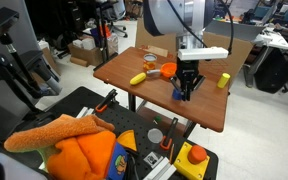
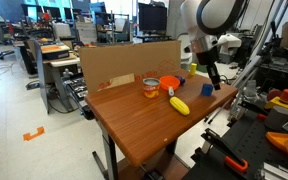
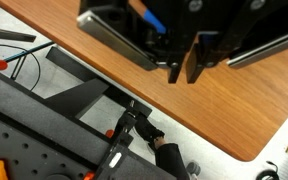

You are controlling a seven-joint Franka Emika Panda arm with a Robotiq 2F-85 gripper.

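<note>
A small blue object [image 2: 207, 88] sits on the wooden table near its right end. My gripper [image 1: 188, 91] is low over the table right beside it, and the fingers partly cover it in exterior view 1. In the wrist view a blue patch [image 3: 155, 19] shows behind the dark gripper parts. There the two fingertips [image 3: 174, 72] stand close together with a narrow gap, bare wood beneath them. Whether the fingers touch the blue object cannot be made out.
A yellow banana-like item [image 2: 179, 105] and an orange bowl [image 2: 170, 82] lie to the left. A yellow cylinder [image 1: 224, 80] stands near the table's right edge. Cardboard [image 2: 124, 62] rises along the back. The left of the tabletop [image 2: 129, 120] is otherwise clear.
</note>
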